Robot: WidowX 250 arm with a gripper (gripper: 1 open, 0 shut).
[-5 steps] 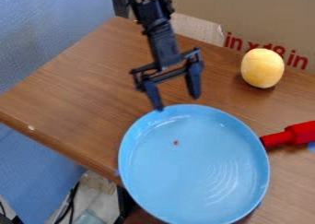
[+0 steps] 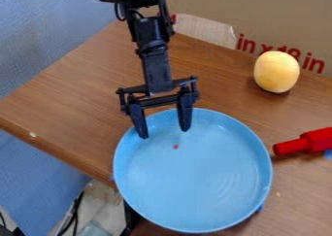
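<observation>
The black gripper (image 2: 162,125) hangs from the arm at the top and reaches down to the back left rim of a light blue plate (image 2: 195,186). Its two fingers stand apart, one on either side of a gap over the plate's rim area, with nothing seen between them. A small red speck lies on the plate.
A yellow round object (image 2: 277,71) stands at the back right, before a cardboard box (image 2: 266,16). A red object (image 2: 306,143) lies right of the plate. The wooden table (image 2: 65,94) is clear on the left; its edge drops away at lower left.
The gripper has come to the left and toward the front, over the plate's back rim. The plate sits slightly further left than before.
</observation>
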